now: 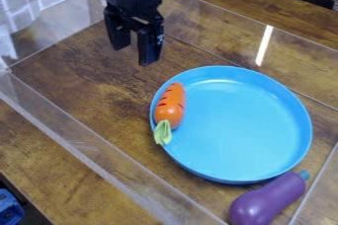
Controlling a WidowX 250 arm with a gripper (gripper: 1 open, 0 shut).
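Observation:
An orange toy carrot with pale green leaves lies inside the left side of a blue plate. A purple toy eggplant lies outside the plate at the lower right. My black gripper is at the top, over the wooden surface to the upper left of the plate and apart from the carrot. It is open, with nothing seen between its fingers.
Clear plastic walls border the wooden surface on several sides. Bare wood is free left of and behind the plate. A small blue object is at the lower left corner, outside the wall.

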